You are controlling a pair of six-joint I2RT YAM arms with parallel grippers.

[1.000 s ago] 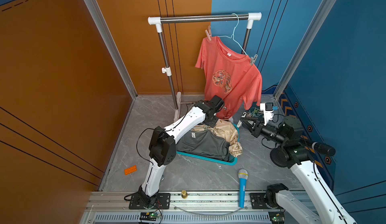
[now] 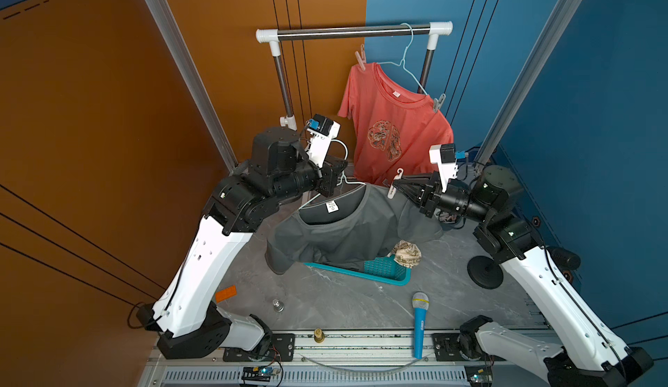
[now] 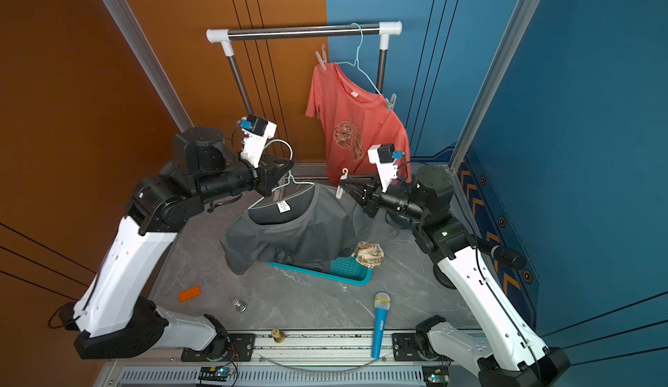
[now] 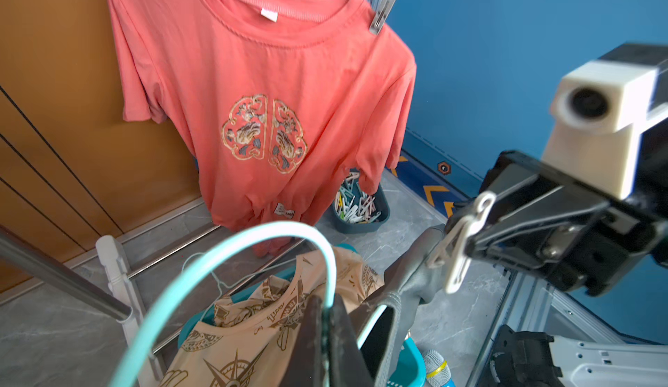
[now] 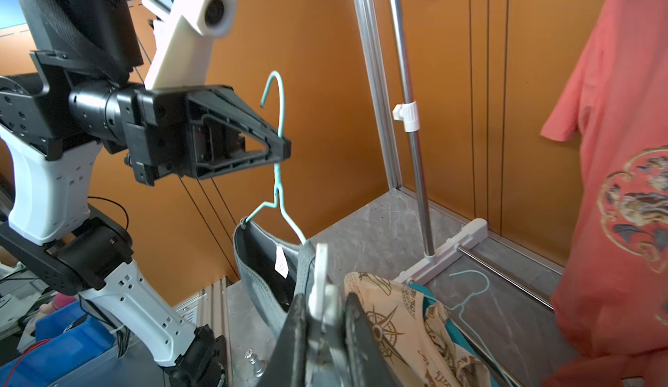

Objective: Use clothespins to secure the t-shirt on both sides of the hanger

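Observation:
My left gripper is shut on the hook of a pale hanger (image 5: pixel 277 185), which carries a dark grey t-shirt (image 2: pixel 320 241) above the teal basket (image 3: pixel 320 275). My right gripper is shut on a white clothespin (image 5: pixel 320 275), to the right of that hanger and near the shirt's right shoulder. A red t-shirt (image 2: pixel 386 122) hangs from the rack with a clothespin on each side (image 2: pixel 439 102). In the basket lies a beige patterned cloth (image 4: pixel 250 352).
The rack's top bar (image 2: pixel 348 33) is free on its left part. A bin of clothespins (image 4: pixel 358 209) sits at the back right. A microphone (image 2: pixel 419 324), a dark round stand (image 2: pixel 484 272) and small objects lie on the table.
My left gripper has risen from the basket, lifting the hanger and grey t-shirt. My right gripper, holding the clothespin, has moved up and left.

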